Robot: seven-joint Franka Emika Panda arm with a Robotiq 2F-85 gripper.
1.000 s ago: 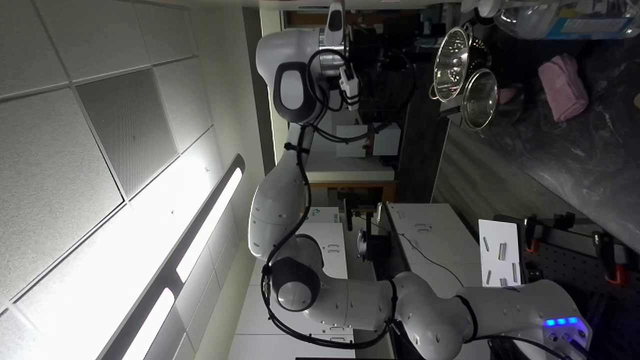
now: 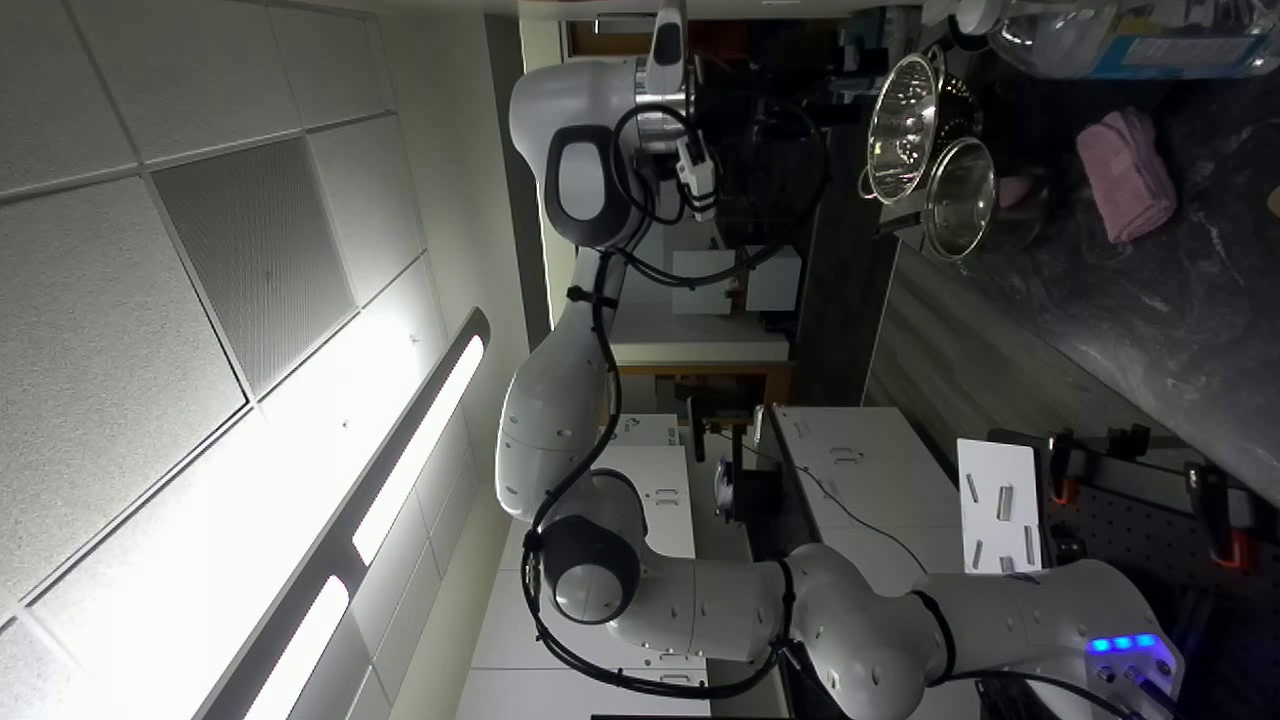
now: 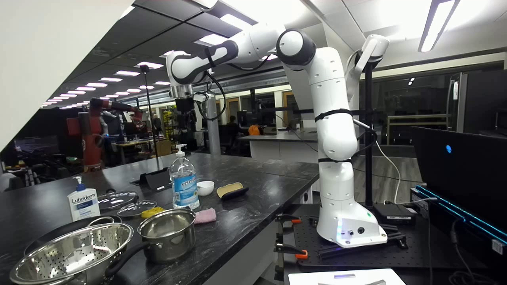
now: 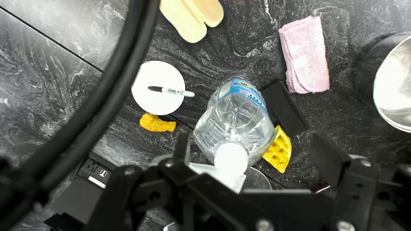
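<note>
My gripper is open over the countertop, its two black fingers wide apart. A clear pump bottle with a blue label [image 4: 235,115] stands below, its white pump top showing in the gap between the fingers in the wrist view. In exterior view 2 my gripper [image 3: 186,133] hangs above the bottle [image 3: 184,183], near the height of its pump. Left of the bottle in the wrist view is a white bowl [image 4: 152,104] with a marker [image 4: 169,91] across it. A folded pink towel [image 4: 306,57] lies on the other side.
A steel pot [image 3: 168,237] and a colander [image 3: 81,251] stand near the counter's front, with a lotion bottle [image 3: 84,202] and glass lids [image 3: 138,207] behind. A yellow waffle-like piece [image 4: 280,150], a black block [image 4: 287,109] and an orange-yellow piece [image 4: 156,124] surround the pump bottle.
My wrist and gripper have shifted very slightly in exterior view 1. The objects on the counter look unmoved.
</note>
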